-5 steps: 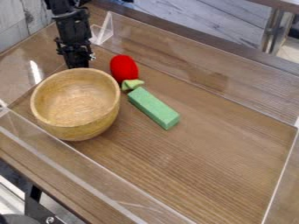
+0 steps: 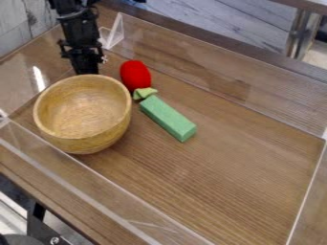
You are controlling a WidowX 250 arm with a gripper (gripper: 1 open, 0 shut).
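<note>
My black gripper (image 2: 78, 59) is at the upper left of the table, behind a wide wooden bowl (image 2: 80, 115) and left of a red object (image 2: 136, 74). It looks shut, with nothing visible between its fingers, though it is small and dark here. A pale yellow-green piece (image 2: 144, 93) lies just below the red object, and a green block (image 2: 167, 118) lies diagonally to the right of the bowl.
The wooden table (image 2: 217, 182) is clear across its right and front. A clear plastic panel runs along the back right, and the table's left edge is near the bowl.
The gripper and arm have shifted only very slightly. The bowl, red object and green block look unmoved.
</note>
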